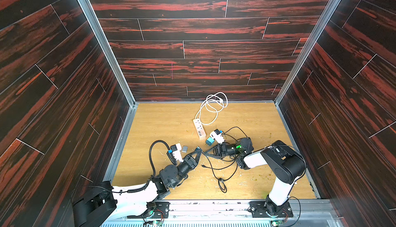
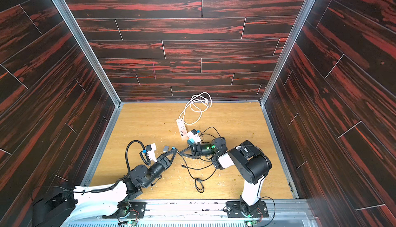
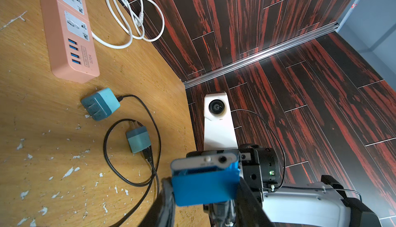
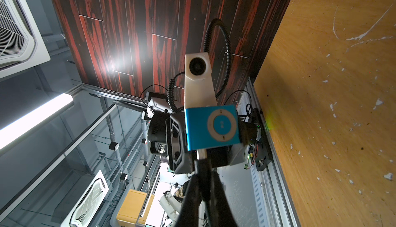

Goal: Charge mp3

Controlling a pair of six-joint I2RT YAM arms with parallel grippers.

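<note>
The small blue mp3 player (image 4: 200,130), with a round white control ring, is held between the fingers of my left gripper (image 1: 199,149). In the left wrist view its silver edge with a round port faces up, above the blue face of the player (image 3: 206,189). The right wrist view shows a black plug (image 4: 203,173) with a silver tip meeting the player's lower edge; how deep it sits cannot be told. My right gripper's dark, blurred fingers (image 4: 187,210) stand close around the plug and its cable. Whether they grip it is unclear. The right gripper (image 1: 205,152) faces the left one.
A pink power strip (image 3: 68,41) with several USB ports lies farther back, its white cord (image 1: 214,108) coiled behind. Two teal chargers lie near it: one charger (image 3: 101,103) and another charger (image 3: 138,139), with black cables. A black cable (image 1: 222,181) loops on the front table; a small grey block (image 1: 184,149) lies left.
</note>
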